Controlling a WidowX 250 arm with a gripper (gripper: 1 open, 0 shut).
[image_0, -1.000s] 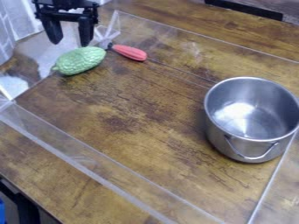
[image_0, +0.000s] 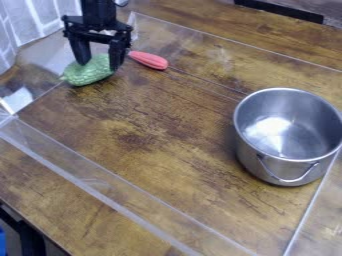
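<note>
The black gripper (image_0: 96, 48) hangs at the top left, its fingers lowered over a green bumpy vegetable (image_0: 86, 73) lying on the wooden table. Whether the fingers touch it or are closed on it is hard to tell at this size. Just right of them lies a pink-red item (image_0: 148, 60) with a dark end, flat on the table. A large steel pot (image_0: 278, 136) with a wire handle stands empty at the right.
Clear plastic strips or walls (image_0: 127, 190) edge the work area at the left and front. The middle of the wooden table (image_0: 167, 130) is bare.
The gripper has come down and slightly right, onto or just above the green vegetable. The pink item and pot have stayed in place.
</note>
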